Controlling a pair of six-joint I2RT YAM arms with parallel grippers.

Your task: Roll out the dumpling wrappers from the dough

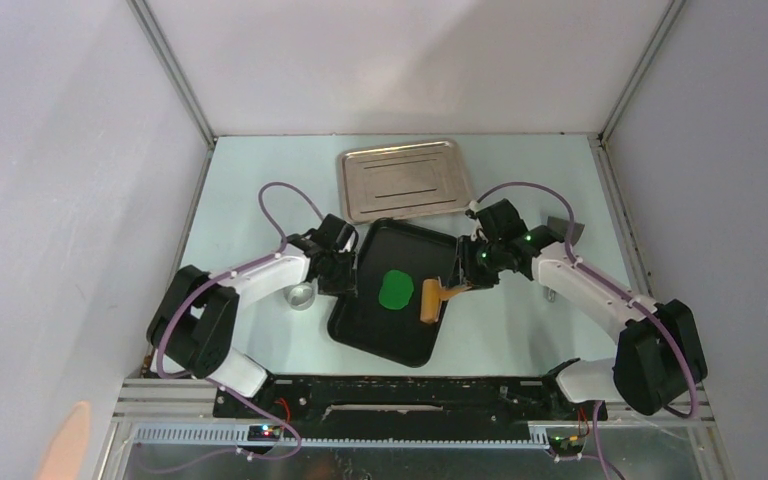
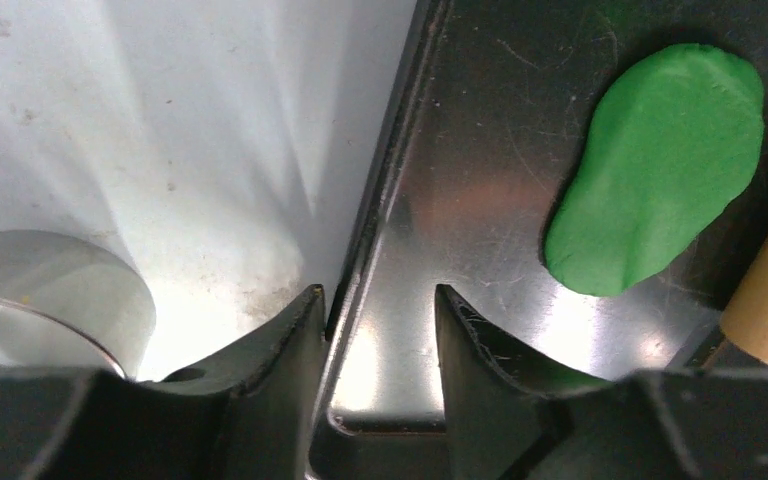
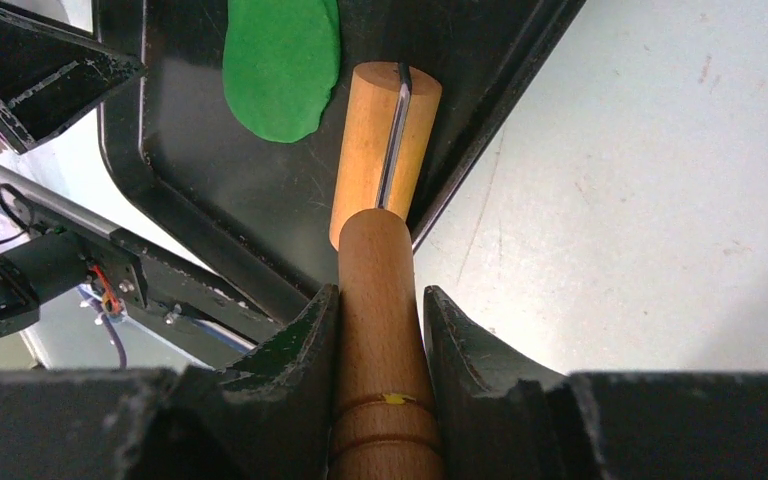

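Note:
A flattened, oblong piece of green dough (image 1: 396,289) lies on the black tray (image 1: 380,335). Right of it is the wooden roller (image 3: 360,130) on a metal frame. My right gripper is shut on the roller's wooden handle (image 3: 378,260). My left gripper is part open at the tray's left rim, its fingertips either side of it in the left wrist view; whether they touch it I cannot tell.
A clear cup (image 2: 50,280) stands left of the tray. A steel tray (image 1: 405,180) lies behind, and a grey scraper (image 1: 566,228) lies at the right under the right arm. The front right table is clear.

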